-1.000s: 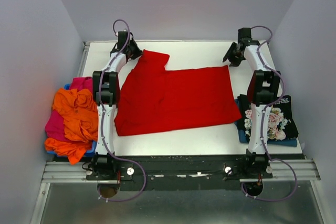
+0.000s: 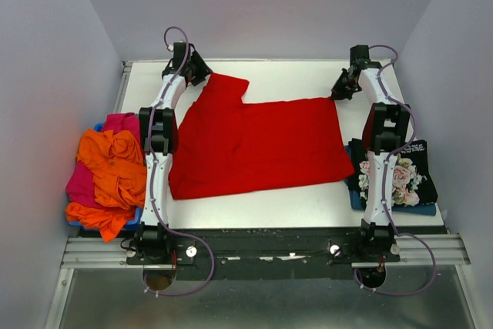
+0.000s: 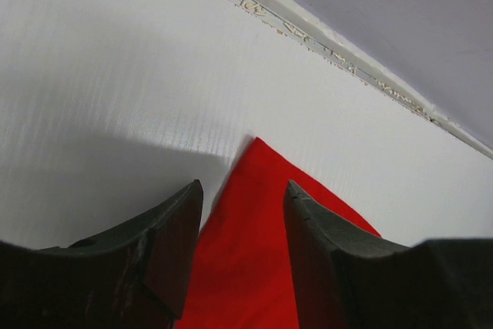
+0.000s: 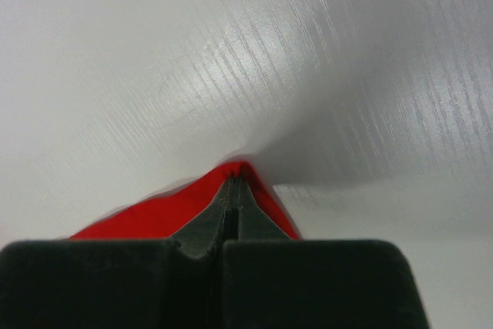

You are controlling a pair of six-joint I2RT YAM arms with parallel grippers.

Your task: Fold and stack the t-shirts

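A red T-shirt (image 2: 262, 144) lies spread flat on the white table (image 2: 285, 78), one sleeve at the upper left. My left gripper (image 2: 204, 73) is open beside that sleeve's corner; in the left wrist view its fingertips (image 3: 300, 198) straddle the red cloth just short of the corner. My right gripper (image 2: 333, 94) is shut at the shirt's upper right corner; in the right wrist view the red corner (image 4: 254, 182) shows at its closed fingertips, and how much cloth is between them is hard to tell.
An orange and pink clothing pile (image 2: 108, 175) fills a blue bin at left. Folded dark floral shirts (image 2: 404, 179) lie stacked at right. Bare table shows along the back and front edges.
My right gripper has lowered to the shirt's corner and closed there. My left gripper has shifted slightly at the sleeve corner. The shirt has not visibly moved.
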